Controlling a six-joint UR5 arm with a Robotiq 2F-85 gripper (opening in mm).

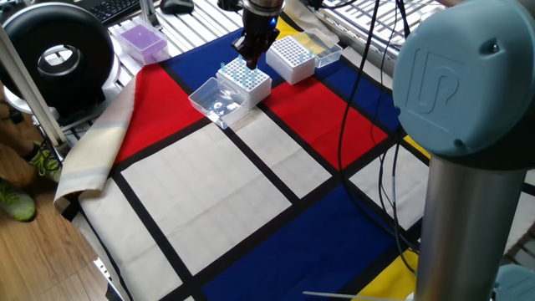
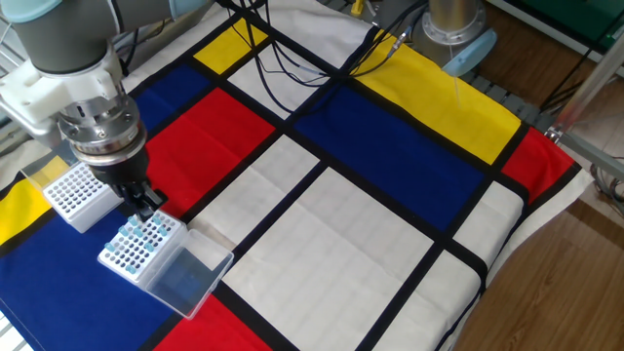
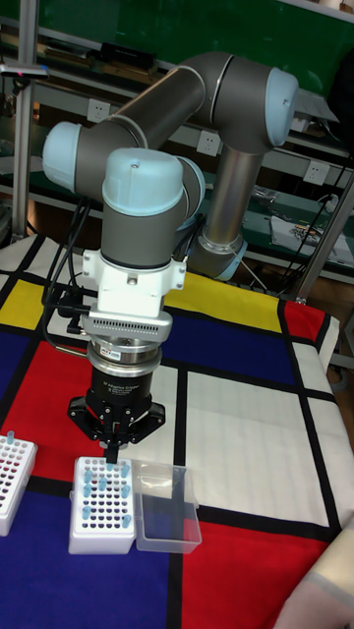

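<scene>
A white tip rack (image 3: 101, 535) with an open clear lid (image 3: 167, 508) holds several pale blue tips (image 3: 125, 490) standing upright in its holes. My black gripper (image 3: 112, 457) points down at the rack's edge nearest the arm's base. Its fingertips are close together, right by a blue tip in that edge row. Whether they grip this tip is too small to tell. In exterior view 2 the gripper (image 2: 145, 209) hangs over the same rack (image 2: 142, 247). From exterior view 1, the gripper's dark fingers partly cover the rack (image 1: 245, 81).
A second white rack (image 1: 291, 59) with its clear lid open stands close beside the first; one blue tip (image 3: 11, 435) shows in it. A purple-topped box (image 1: 144, 43) sits at the table's edge. Cables (image 1: 343, 142) hang near the arm. Much of the patterned cloth is clear.
</scene>
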